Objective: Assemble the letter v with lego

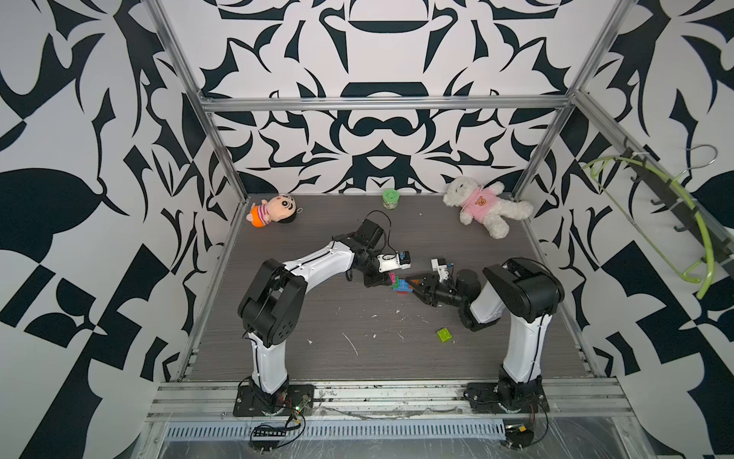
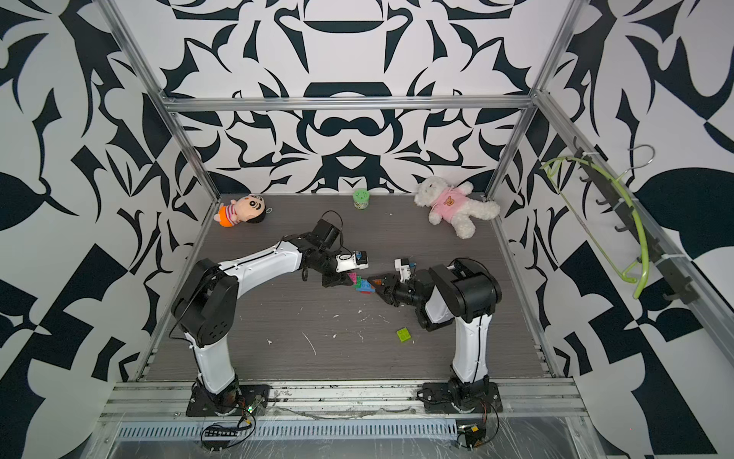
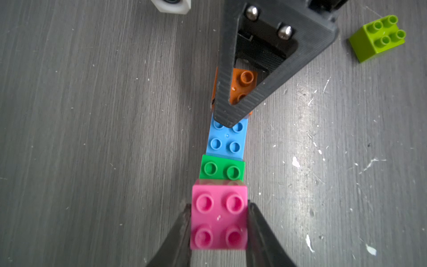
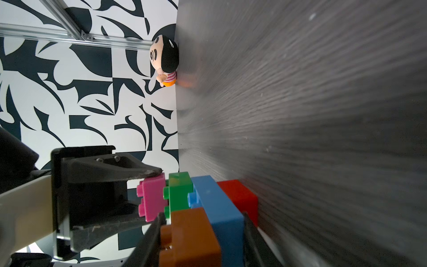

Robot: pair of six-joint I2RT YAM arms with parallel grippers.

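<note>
My left gripper is shut on a pink brick (image 3: 218,213), just above a green brick (image 3: 222,164) that joins a blue brick (image 3: 224,140). An orange brick (image 4: 193,238) sits at the blue one's other end, and a red brick (image 4: 238,200) lies under the blue. My right gripper is shut on the orange-and-blue end of this assembly on the table. Whether the pink brick is joined or only touching the green cannot be told.
A lime brick (image 1: 444,334) lies in front, apart from the assembly. A doll (image 1: 271,210), a green cup (image 1: 390,198) and a white bear (image 1: 489,206) stand along the back. The front-middle table (image 1: 359,352) is mostly clear.
</note>
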